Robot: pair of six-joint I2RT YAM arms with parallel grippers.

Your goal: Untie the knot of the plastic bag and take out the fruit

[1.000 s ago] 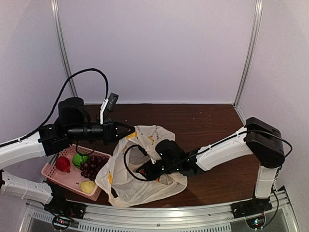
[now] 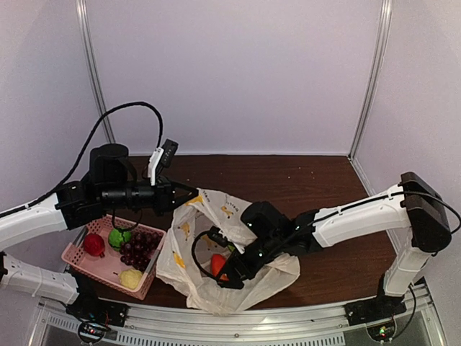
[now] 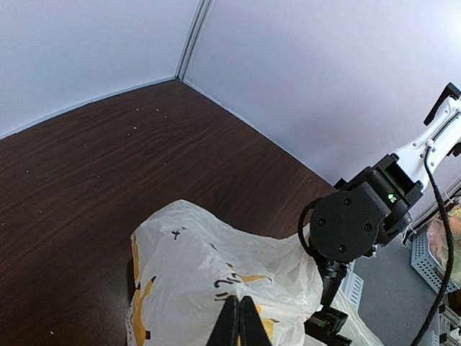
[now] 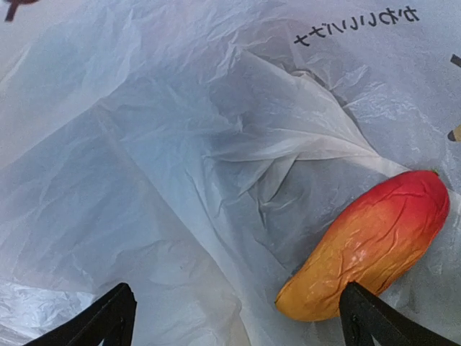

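Note:
The white plastic bag (image 2: pixel 194 285) lies open at the table's front, its mouth spread. Its raised rim is pinched in my left gripper (image 2: pixel 194 192), which is shut; in the left wrist view the tips of that gripper meet the white film of the bag (image 3: pixel 187 288). Inside the bag, my right gripper is open with nothing held. A red-orange mango (image 4: pixel 371 249) rests on the film, close to the right-hand finger (image 4: pixel 374 321). From above, part of this red fruit (image 2: pixel 218 264) shows beside the right gripper (image 2: pixel 232 280).
A pink basket (image 2: pixel 97 270) stands left of the bag, holding a red fruit (image 2: pixel 94 244), a green one (image 2: pixel 119 238), dark grapes (image 2: pixel 139 249) and a yellow fruit (image 2: pixel 130 279). The dark table (image 2: pixel 317 180) is bare behind and to the right.
My right gripper let go of the mango, which dropped onto the film inside the bag. The right arm has shifted right and toward the front, and the bag has moved slightly right. More of the red fruit is now visible. My left gripper stayed at the rim.

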